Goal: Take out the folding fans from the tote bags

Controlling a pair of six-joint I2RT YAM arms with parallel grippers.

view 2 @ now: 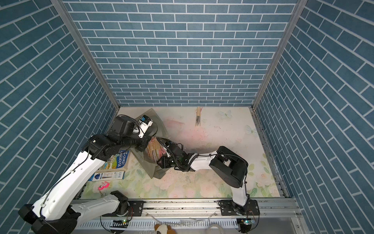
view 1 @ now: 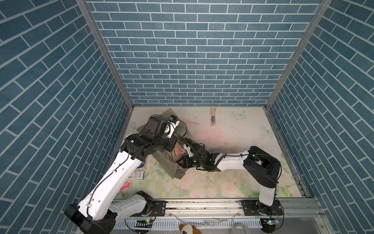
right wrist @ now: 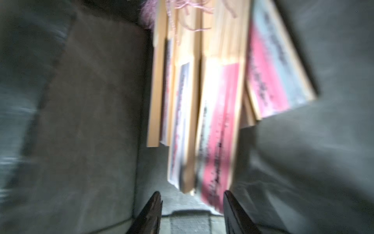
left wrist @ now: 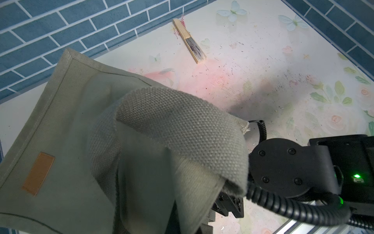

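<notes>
A grey-green tote bag [left wrist: 66, 117] lies on the table's left middle. Inside it, several wooden folding fans [right wrist: 218, 128] with pink and pale printed panels and pink tassels are seen blurred in the right wrist view. My right gripper is part open just beyond the fans' near ends, with nothing clearly between its fingers. My left gripper [view 1: 171, 138] is at the bag; its fingers are hidden by fabric in the left wrist view. A single fan [left wrist: 189, 41] lies on the table at the back.
A book [view 2: 113, 159], a white box [view 2: 107, 175] and a pink item [view 2: 103, 186] lie at the front left. The table's right side [view 1: 249, 128] is mostly clear, apart from my right arm across the front.
</notes>
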